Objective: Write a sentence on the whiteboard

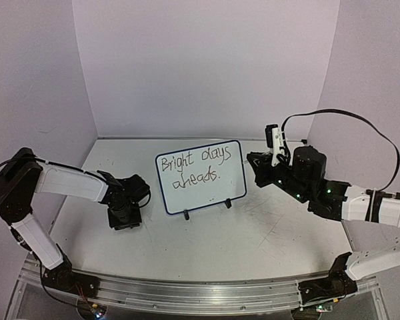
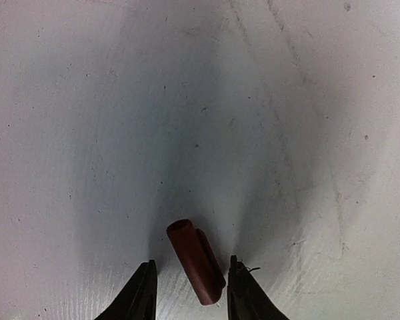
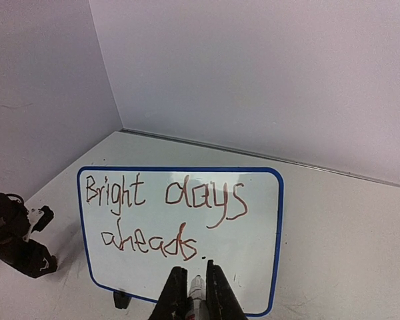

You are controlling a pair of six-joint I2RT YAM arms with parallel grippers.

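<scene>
The blue-framed whiteboard (image 1: 180, 190) stands upright on its feet, reading "Bright days aheads." in brown-red writing. A marker (image 3: 197, 293) points forward between the fingers of my right gripper, which is shut on it. Its tip faces the board, apparently clear of it in the top view. On the left side of the table, a small dark red pen cap (image 2: 197, 261) lies on the surface. My left gripper is over it with the fingers open, one finger on either side; whether the right-hand finger touches the cap I cannot tell.
Dark feet (image 1: 187, 215) stick out at the board's lower edge. Bare tabletop (image 1: 187, 250) lies in front of the board. Plain walls (image 1: 207, 73) close off the back and sides.
</scene>
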